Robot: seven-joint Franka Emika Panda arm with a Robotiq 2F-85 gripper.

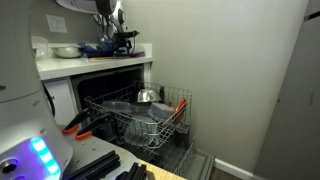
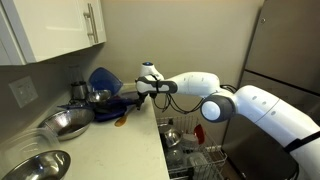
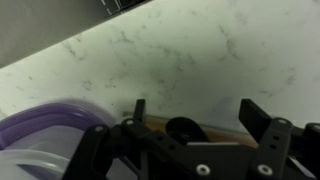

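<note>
Low over the counter's far end, my gripper stands open with nothing visible between its fingers; it also appears small in exterior view 2 (image 2: 143, 98). Below it in the wrist view are a dark rounded object (image 3: 185, 128) and the handle of a wooden spoon. Whether the dark object touches the gripper I cannot tell. A purple-rimmed bowl (image 3: 45, 118) with a clear one lies to the left. The pale marbled counter (image 3: 200, 55) is bare beyond.
A pulled-out dishwasher rack (image 1: 110, 112) holds a metal bowl (image 1: 148, 96), clear dishes and red utensils (image 1: 180, 106). Metal bowls (image 2: 68, 122), a clear container (image 2: 30, 148) and blue dishware (image 2: 103, 78) crowd the counter's wall side. The counter's front is clear.
</note>
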